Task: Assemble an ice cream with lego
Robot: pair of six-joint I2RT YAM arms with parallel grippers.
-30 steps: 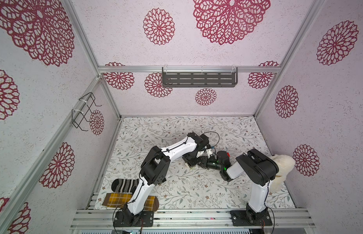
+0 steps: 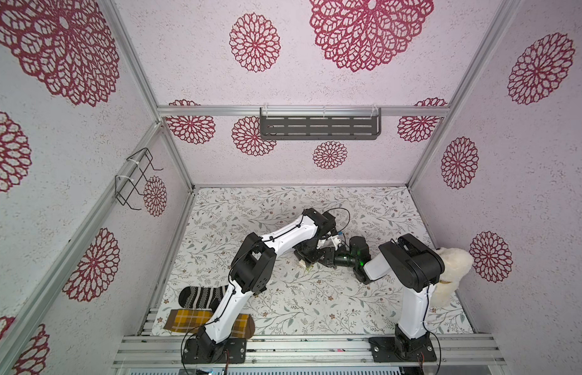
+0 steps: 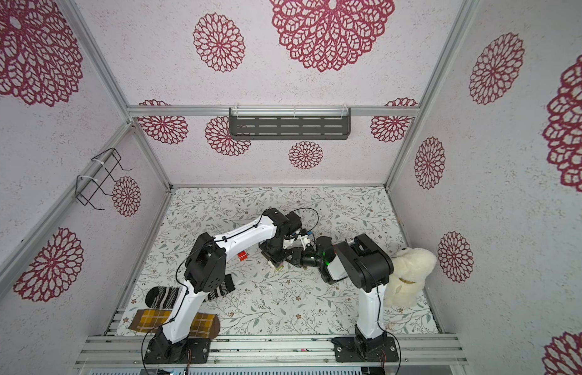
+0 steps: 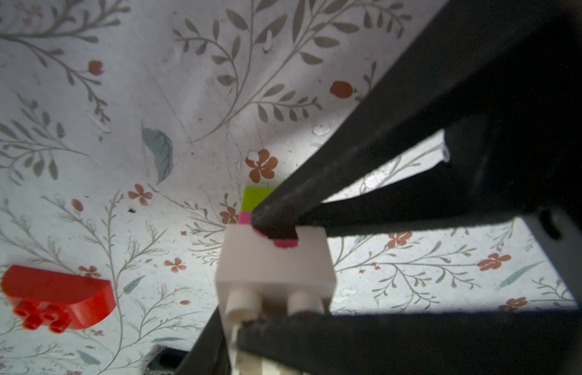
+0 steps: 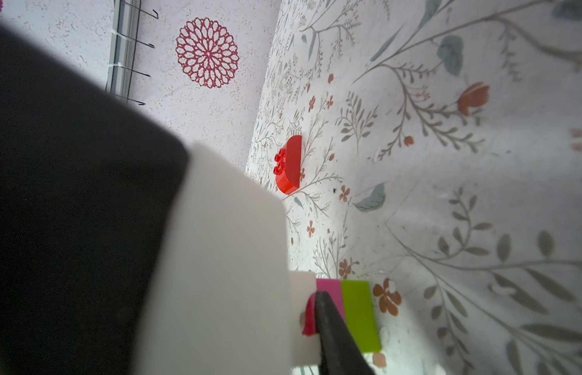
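Both grippers meet over the middle of the table. In the left wrist view my left gripper is shut on a brick stack. A white brick [image 4: 275, 259] with studs is in front, and pink [image 4: 244, 217] and lime [image 4: 256, 197] bricks lie behind it. The right wrist view shows the stack's pink [image 5: 330, 292] and lime [image 5: 361, 312] parts too. There, a large pale piece [image 5: 231, 268] is close to the camera beside a black finger [image 5: 84, 225]. My right gripper [image 2: 326, 257] is shut on it. Its far finger and any joint between the pieces are hidden.
A red curved brick [image 4: 59, 297] lies loose to the left of the stack. Striped [image 2: 197, 296] and checked [image 2: 189, 320] socks lie at front left. A white plush toy [image 3: 413, 275] sits at the right edge. The table's back is clear.
Both arms have shifted slightly while staying close together. The right arm's wrist has moved a little toward the back. A red spot behind it shows less than before.
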